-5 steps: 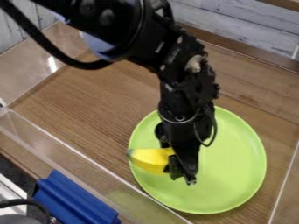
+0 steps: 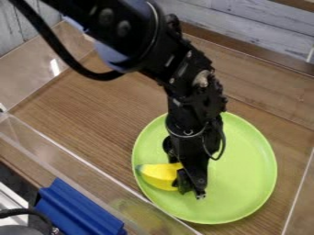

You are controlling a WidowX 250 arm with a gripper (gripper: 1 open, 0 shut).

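A yellow banana-like object (image 2: 160, 174) lies on a round green plate (image 2: 240, 188) at the lower middle of the camera view. My black gripper (image 2: 188, 177) reaches down over the plate and is shut on the right part of the yellow object, whose left end sticks out. The fingers partly hide that object.
The plate rests on a wooden surface (image 2: 86, 119) with a low clear wall along the lower left. A blue ridged object (image 2: 80, 216) and a black cable are at the lower left. The wood behind and left of the plate is clear.
The gripper and yellow object have shifted slightly over the last second, the object's visible end tilting a little. The plate has moved very slightly left since about a second ago.
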